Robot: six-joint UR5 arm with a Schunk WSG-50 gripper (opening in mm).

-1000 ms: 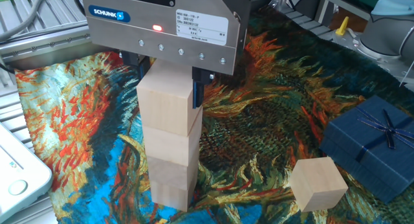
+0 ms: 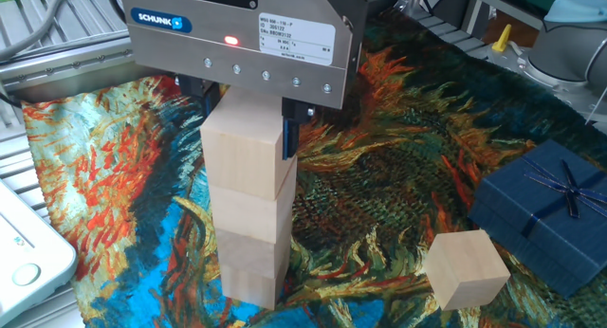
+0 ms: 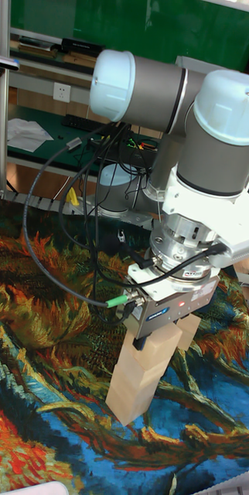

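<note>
Pale wooden blocks stand in an upright tower (image 2: 251,214), also visible as a leaning-looking column (image 3: 136,384) in exterior view 3. The top wooden block (image 2: 241,157) rests on the blocks below, roughly in line with them. My gripper (image 2: 248,121) is right above the tower, its dark fingers (image 2: 291,138) on opposite sides of that top block, with no clear gap showing, so it looks shut on it. The left finger is mostly hidden behind the block. Apart from the tower, a loose wooden block (image 2: 467,271) lies to the right on the cloth.
A dark blue gift box (image 2: 541,219) with a ribbon sits at the right. Colourful patterned cloth (image 2: 379,176) covers the table, with free room between tower and loose block. A white device (image 2: 28,257) stands at the left edge.
</note>
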